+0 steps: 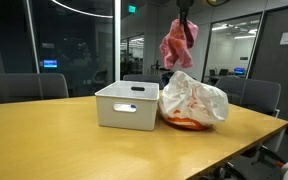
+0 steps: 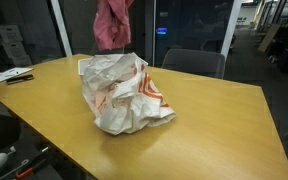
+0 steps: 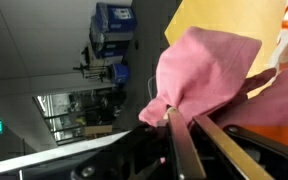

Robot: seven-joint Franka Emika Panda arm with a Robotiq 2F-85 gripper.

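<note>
A pink cloth (image 1: 178,45) hangs in the air above the crumpled white plastic bag (image 1: 193,100), pinched at its top by my gripper (image 1: 184,13). In the wrist view the cloth (image 3: 206,75) spreads out around the fingertips and covers most of what lies between them, with the gripper shut on it. Exterior view 2 shows the cloth (image 2: 112,25) over the bag (image 2: 131,95), which has red-orange print; the gripper is out of that frame.
Left of the bag stands a white bin (image 1: 128,105) with a handle slot. The wooden table (image 1: 44,135) is bare to the left and front. Chairs (image 1: 25,88) line the far side.
</note>
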